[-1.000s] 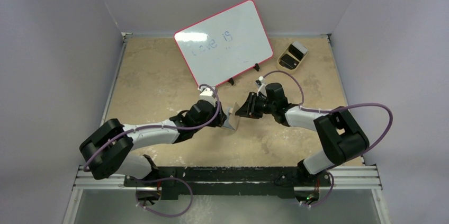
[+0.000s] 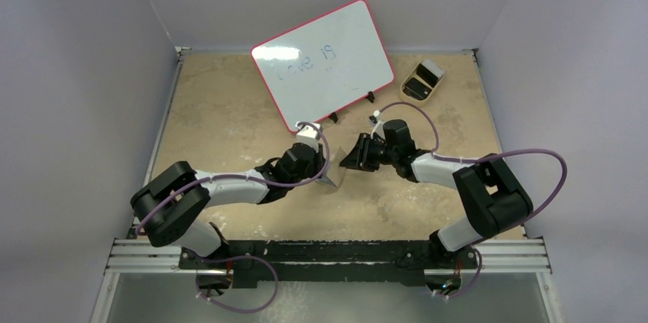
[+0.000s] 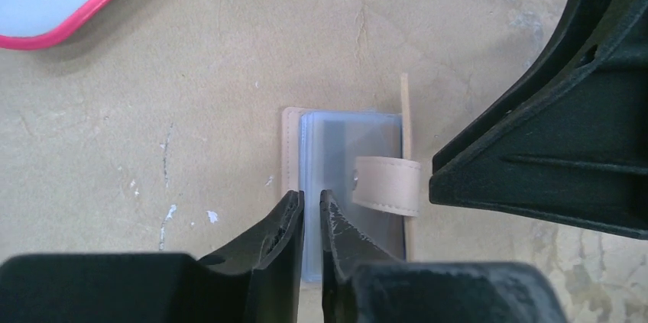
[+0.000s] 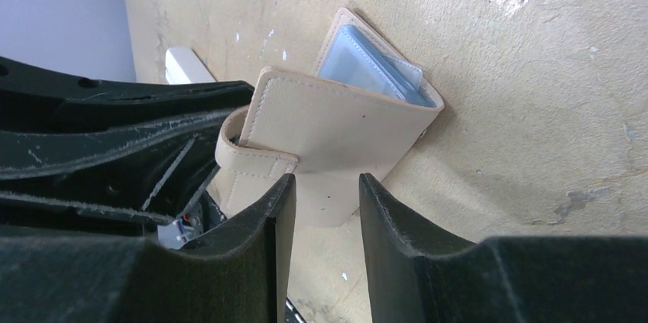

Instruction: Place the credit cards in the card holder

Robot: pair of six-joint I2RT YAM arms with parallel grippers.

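A pale leather card holder (image 4: 344,132) stands half open on the table between both grippers, with translucent blue cards (image 4: 367,63) in it. In the left wrist view my left gripper is over the holder's card stack, its fingertips close together at the blue edge; whether anything is between them is unclear. My right gripper is at the holder's outer flap, fingertips apart in the right wrist view, with the flap visible between them.
A red-rimmed whiteboard (image 2: 321,48) lies behind the grippers. A beige tray with dark items (image 2: 409,94) sits at back right. The table's left and front areas are clear.
My left gripper and arm have moved a little toward the back and to the right, over the holder. The right arm looks unchanged.
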